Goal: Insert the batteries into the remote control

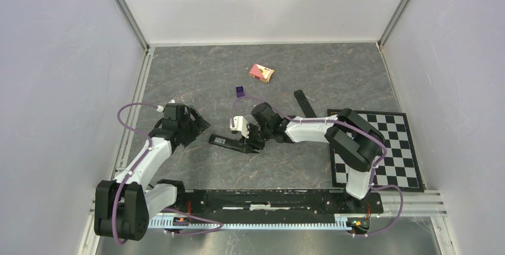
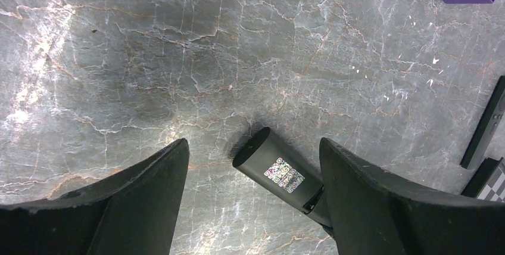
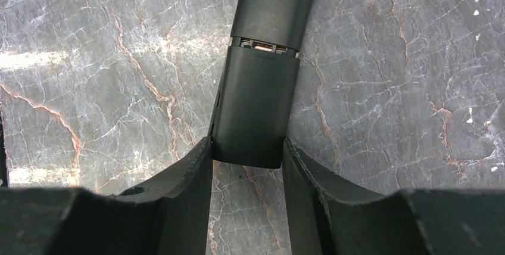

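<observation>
The black remote (image 1: pixel 225 142) lies back side up on the grey table, its end under my right gripper. In the right wrist view its battery cover (image 3: pixel 255 103) sits slightly apart from the upper body (image 3: pixel 274 5), with a narrow gap showing metal. My right gripper is shut on the cover's near end. My left gripper stands open left of the remote, nothing between its fingers; the remote (image 2: pixel 274 168) lies beyond them in its wrist view.
A purple box (image 1: pixel 240 91) and a red-and-cream box (image 1: pixel 261 72) stand toward the back. Another black bar (image 1: pixel 301 97) lies right of them, near a checkered board (image 1: pixel 393 165). The back left of the table is clear.
</observation>
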